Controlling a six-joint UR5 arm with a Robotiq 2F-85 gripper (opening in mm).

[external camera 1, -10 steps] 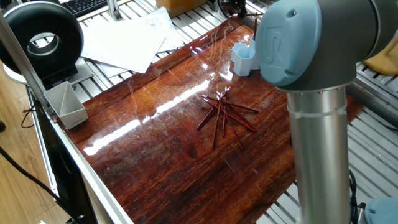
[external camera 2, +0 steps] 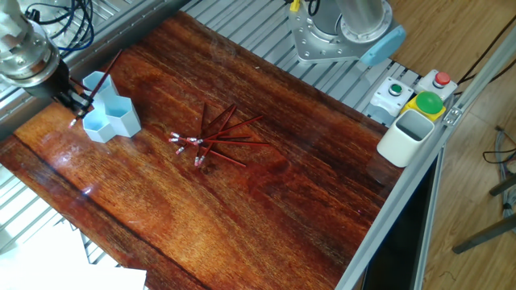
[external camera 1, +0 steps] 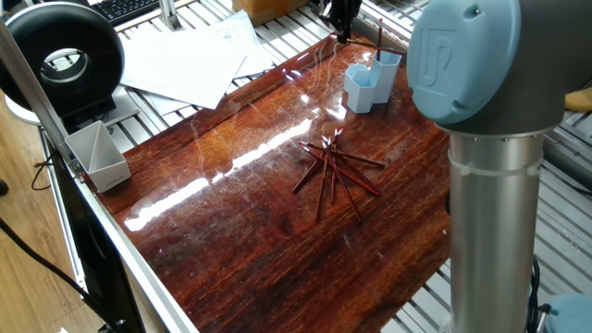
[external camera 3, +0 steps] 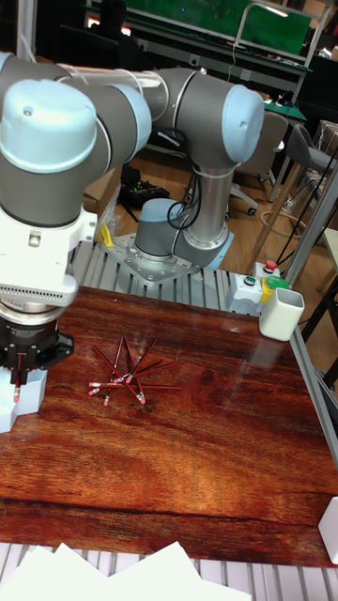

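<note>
Several dark red pencils (external camera 2: pixel 213 138) with pale eraser ends lie crossed in a loose pile on the wooden table. A light blue holder of joined hexagonal cups (external camera 2: pixel 125 121) stands at one side. One pencil (external camera 1: pixel 379 35) stands upright at the holder. My gripper (external camera 2: pixel 81 106) is beside and above the holder, its fingers appearing shut on another pencil (external camera 3: pixel 17 389), whose eraser end sticks out toward the third camera. The rest of that pencil is partly hidden by the gripper.
White paper sheets (external camera 1: pixel 185 65) lie past the table's edge. A white cup (external camera 2: pixel 405 137) stands at the far corner near the button boxes (external camera 2: pixel 393 93). A white bin (external camera 1: pixel 99 157) sits at another corner. Much of the tabletop is bare.
The arm's near link has shifted right in the first exterior view, uncovering more of the holder. My gripper has moved slightly, staying near the holder. The pile has not moved.
</note>
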